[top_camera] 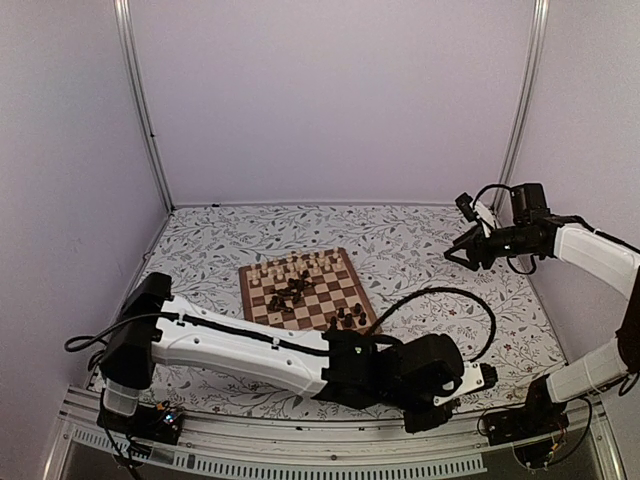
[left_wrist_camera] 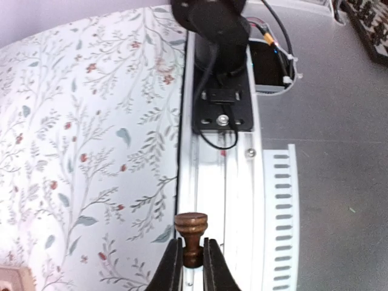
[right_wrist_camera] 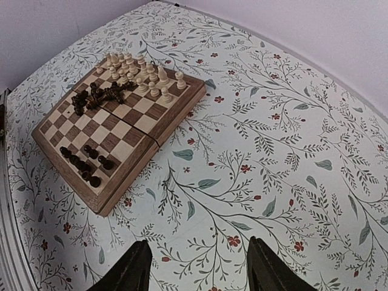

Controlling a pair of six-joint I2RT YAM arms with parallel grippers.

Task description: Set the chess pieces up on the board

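Note:
My left gripper is shut on a dark chess piece (left_wrist_camera: 191, 220), seen over the table's edge in the left wrist view. The chessboard (right_wrist_camera: 124, 136) shows in the top and right wrist views: white pieces (right_wrist_camera: 162, 76) stand along its far side, a jumble of dark pieces (right_wrist_camera: 97, 97) lies in the middle, and several dark pieces (right_wrist_camera: 79, 162) are grouped near a corner of the near side. In the top view my left arm partly covers the board's near part. My right gripper is open and empty above the table, right of the board.
Bare floral tabletop (right_wrist_camera: 267, 163) surrounds the board, with clear room to its right. Pale walls enclose the back and sides. A metal rail (left_wrist_camera: 218, 182) runs along the table's edge in the left wrist view.

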